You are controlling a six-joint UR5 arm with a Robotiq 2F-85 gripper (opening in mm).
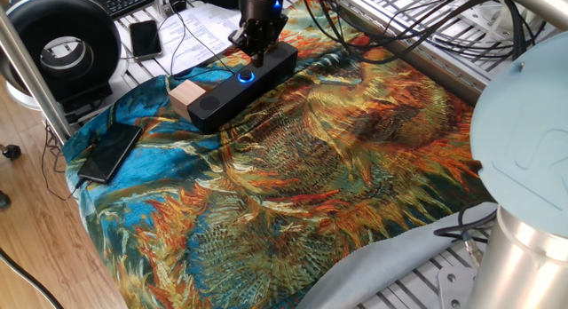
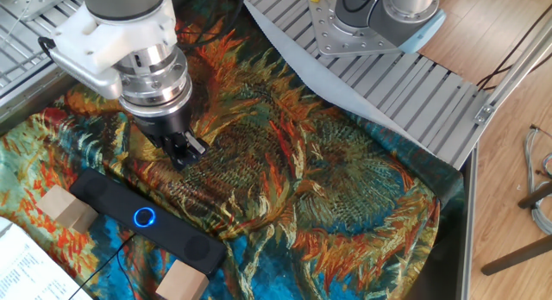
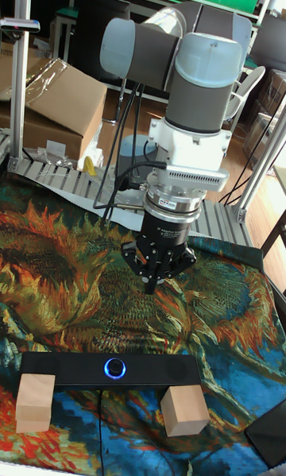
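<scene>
My gripper [image 2: 191, 152] hangs over the cloth, pointing down, and is clear of the black speaker bar in exterior view 2. Its black fingertips come together with nothing visible between them; in exterior view 3 the gripper [image 3: 151, 286] sits beyond the bar. The long black speaker bar [image 2: 164, 227] has a glowing blue ring on its middle. Two wooden blocks, one near each end [image 3: 36, 401] [image 3: 184, 410], stand along its side. In exterior view 1 the gripper [image 1: 257, 60] overlaps the bar's far end, and only one wooden block [image 1: 186, 98] shows.
A rumpled sunflower-print cloth [image 1: 293, 185] covers the table, with wide free room on it. A dark phone [image 1: 110, 153] lies near the cloth's left edge. Another phone [image 1: 145, 40], papers [image 1: 200, 34] and loose black cables [image 1: 399, 34] lie around the far side.
</scene>
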